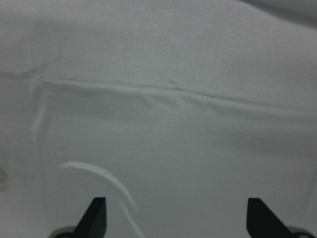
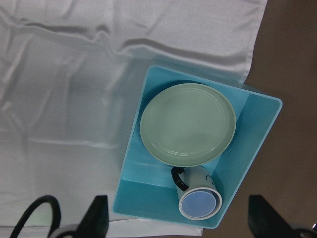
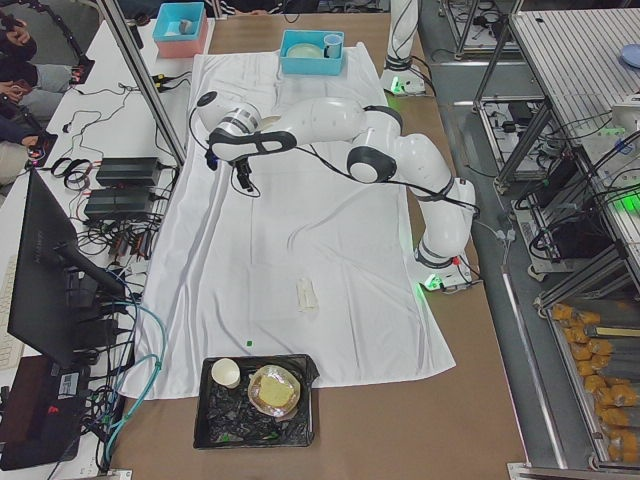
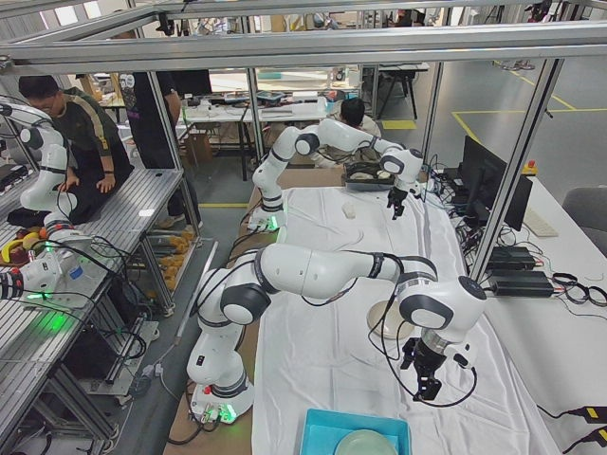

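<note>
In the left wrist view, my left gripper is open over white cloth (image 1: 173, 134), nothing between its fingers. My right gripper stands open above a blue bin (image 2: 252, 134) holding a green plate (image 2: 188, 124) and a mug (image 2: 198, 198) with a black handle. A cream round dish (image 4: 377, 311) lies on the cloth, partly hidden behind my right arm in the camera right view.
At the cloth's far end from the bin stands a black tray (image 3: 210, 430) with a white cup (image 3: 226, 372) and a dish holding a yellow item (image 3: 275, 392). A small pale object (image 3: 306, 294) lies on the cloth; the middle is largely clear.
</note>
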